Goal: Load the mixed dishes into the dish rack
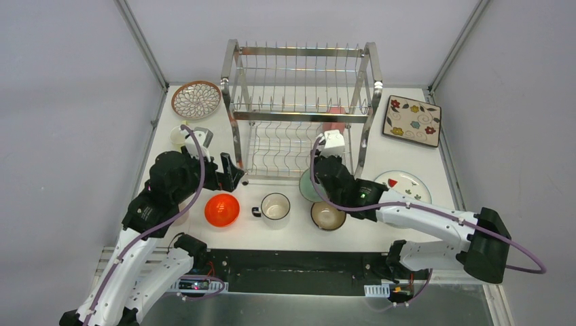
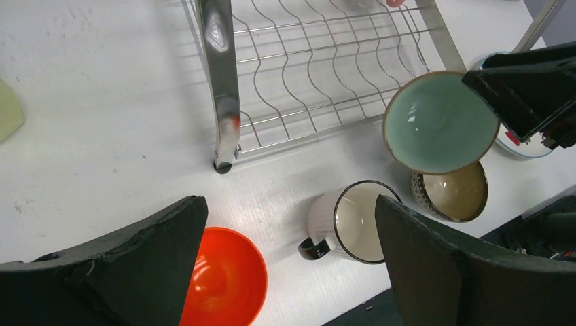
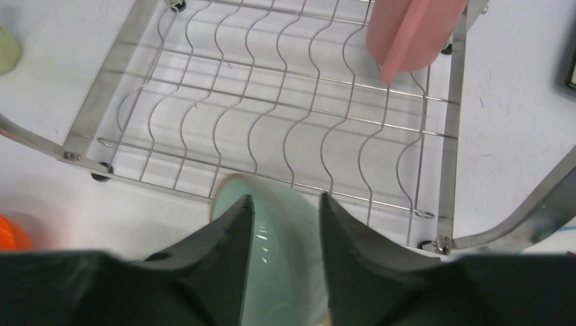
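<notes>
A green bowl is at my right gripper, tilted at the front right of the rack's lower tier (image 3: 285, 115); in the right wrist view it is blurred between the fingers, and whether they grip it I cannot tell. My left gripper hangs open over the front left, near an orange bowl (image 1: 222, 209) and an enamel mug (image 1: 275, 210). A brown bowl (image 1: 328, 216) lies right of the mug. A pink cup (image 3: 407, 34) sits at the right back of the lower tier.
A patterned round plate (image 1: 195, 100) lies at back left, a square plate (image 1: 411, 122) at back right, a flowered plate (image 1: 407, 182) at right, a pale cup (image 1: 178, 136) at left. The rack's steel posts (image 2: 221, 81) stand near both grippers.
</notes>
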